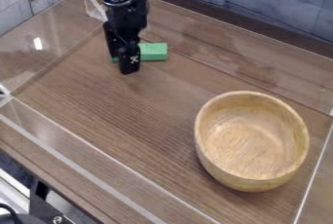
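Observation:
The black gripper point(124, 60) reaches down from the top over a green block point(151, 52) in the upper middle of the camera view, covering part of it; its fingers are open. Whether they touch the block cannot be told.
A large pale wooden bowl point(250, 142) sits on the wooden table point(104, 140) at the lower right. The middle and left of the table are clear. Some cables lie along the left edge.

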